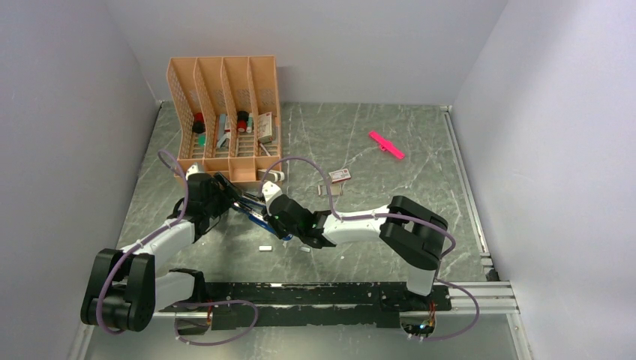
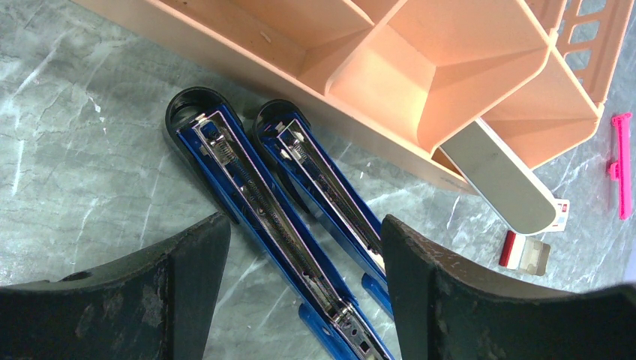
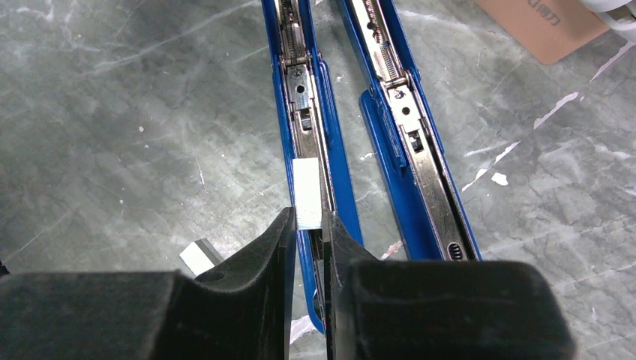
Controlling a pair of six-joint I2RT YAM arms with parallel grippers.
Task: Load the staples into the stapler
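Two blue staplers lie side by side, opened out with their metal channels exposed: a front stapler [image 2: 259,202] and a rear stapler [image 2: 330,187]. My right gripper is shut on a pale staple strip [image 3: 307,191], whose free end projects beyond the fingertips over the front stapler's channel [image 3: 304,124]. Whether the strip touches the channel I cannot tell. In the left wrist view my left gripper is open, its fingers apart on either side of the staplers, near their spring ends. Another staple strip [image 1: 265,248] rests on the table in front.
An orange divided organizer [image 1: 234,171] stands close behind the staplers. A further small pale piece [image 1: 305,249] lies by the right arm. Two small boxes [image 1: 339,175] sit to the right, with a pink object [image 1: 386,145] farther back.
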